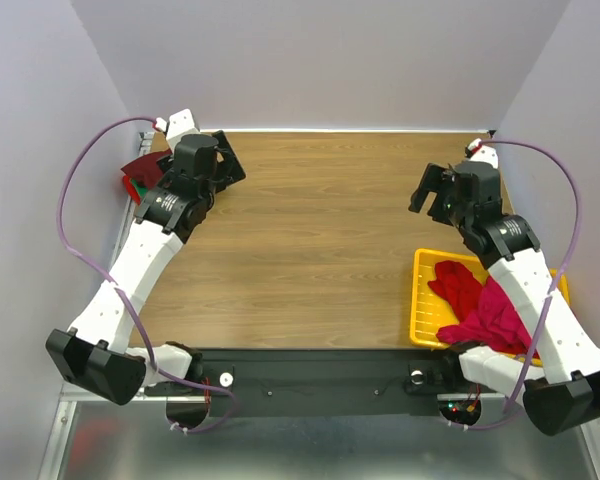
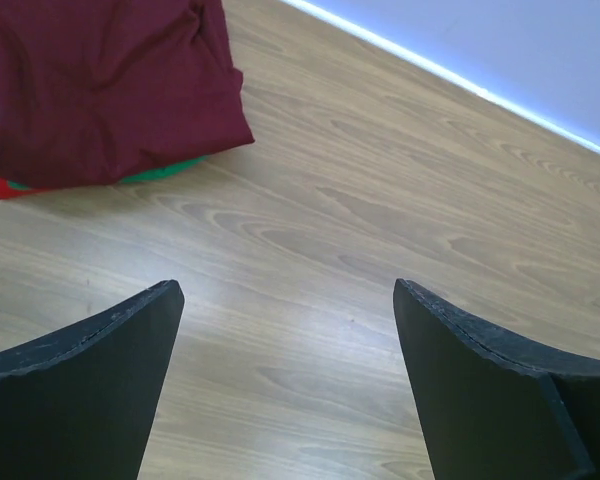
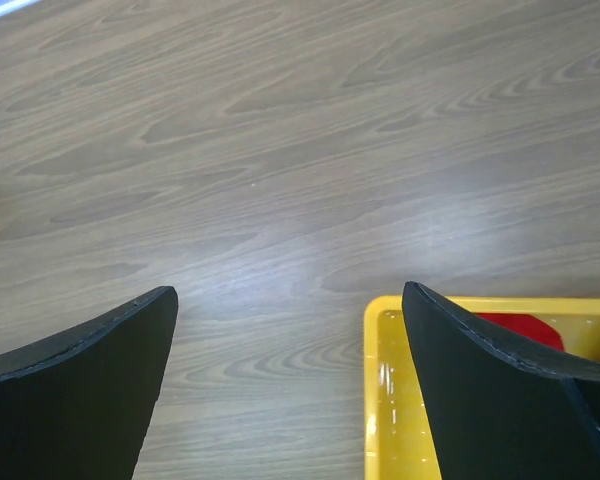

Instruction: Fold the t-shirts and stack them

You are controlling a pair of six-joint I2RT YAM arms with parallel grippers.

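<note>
A stack of folded shirts lies at the table's far left corner, with a maroon shirt (image 2: 120,90) on top and green and red edges showing beneath it. In the top view the left arm partly hides this maroon cloth (image 1: 146,168). My left gripper is open above bare wood beside the stack, nothing between its fingers. Crumpled red and pink shirts (image 1: 492,318) fill part of the yellow basket (image 1: 426,262) at the near right. Over the table just beyond the basket, my right gripper stands open and empty.
The wooden table (image 1: 310,240) is clear across its whole middle. Walls close off the back and both sides. In the right wrist view, the basket's rim (image 3: 540,305) runs behind the right finger.
</note>
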